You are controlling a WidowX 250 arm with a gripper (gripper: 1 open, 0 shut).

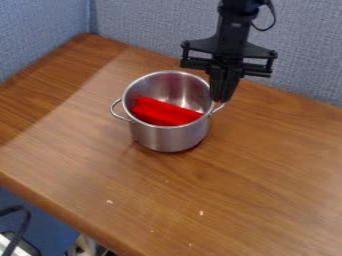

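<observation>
A steel pot (166,141) with two wire handles stands on the wooden table. Inside it lies a red object (164,112), long and lying slantwise across the bottom. The black gripper (222,92) hangs above and beside the pot's right rim, its fingers pointing down and close together, with nothing visible between them.
The wooden table (254,200) is clear around the pot to the left, right and front. Grey padded walls (134,25) border it at the back and left. Dark cables lie beyond the table's edge at the bottom left.
</observation>
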